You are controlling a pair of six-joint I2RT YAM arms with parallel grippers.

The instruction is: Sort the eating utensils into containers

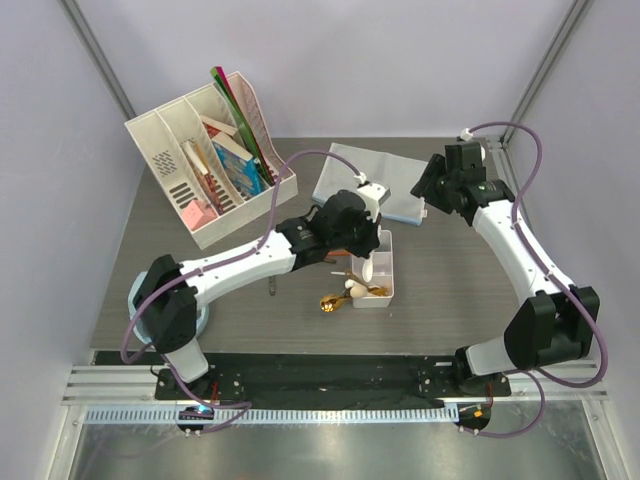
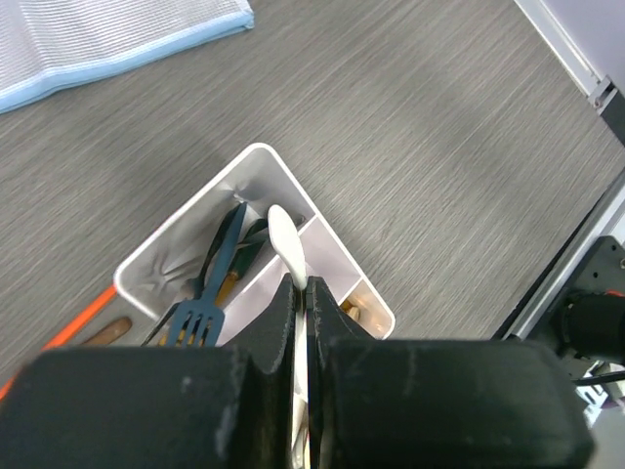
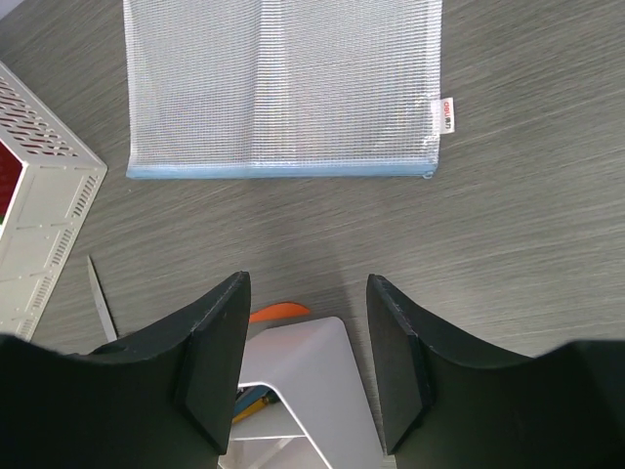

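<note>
My left gripper (image 1: 368,240) is over the white divided container (image 2: 331,261), shut on a white spoon (image 2: 286,238) that hangs down over its compartments. Inside the container are a blue fork (image 2: 210,296), other dark-handled utensils and gold pieces; gold and wooden utensils (image 1: 332,301) also lie at its front. An orange-handled utensil (image 2: 80,318) lies beside it. My right gripper is held open at the right, above the table near the container, with nothing between its fingers.
A mesh mat (image 3: 285,93) lies behind the container. A tilted white organizer (image 1: 232,213) with books stands back left, a blue ring-shaped object (image 1: 197,322) front left. A knife (image 3: 102,299) lies on the table, whose right part (image 1: 458,290) is clear.
</note>
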